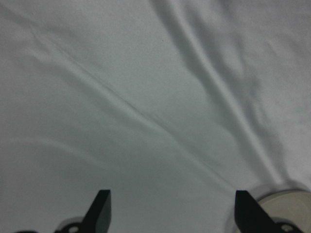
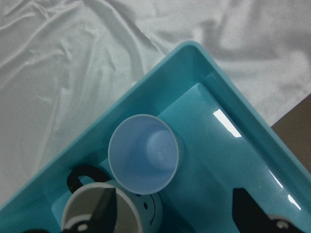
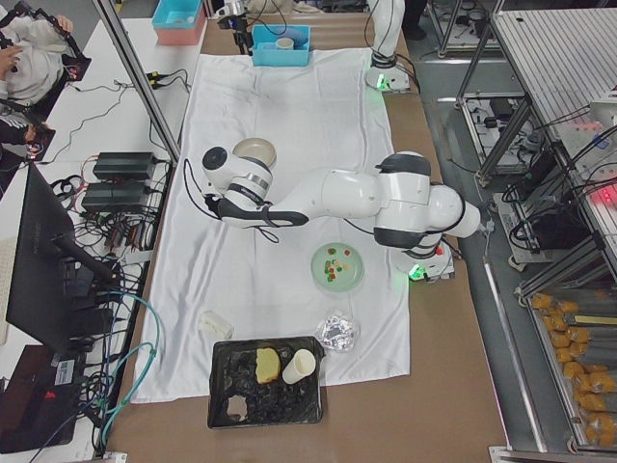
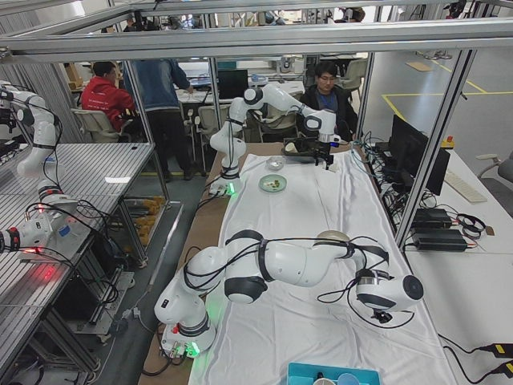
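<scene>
My left gripper is open over the white cloth (image 1: pixel 121 97), nothing between its fingers, with the edge of a beige bowl (image 1: pixel 286 208) beside it at lower right. The same bowl (image 3: pixel 254 148) sits mid-cloth in the camera left view. My right gripper stands open above a blue bin (image 2: pixel 265 141), which holds a light blue cup (image 2: pixel 143 153) and a white mug (image 2: pixel 136 213) with a black handle and drawn face.
Toward one end of the cloth lie a green plate (image 3: pixel 337 276), a crumpled foil packet (image 3: pixel 336 331) and a black tray (image 3: pixel 265 410) with a yellow item (image 3: pixel 268 365) and a white cup (image 3: pixel 299 367). The middle of the cloth is largely covered by my left arm reaching across it.
</scene>
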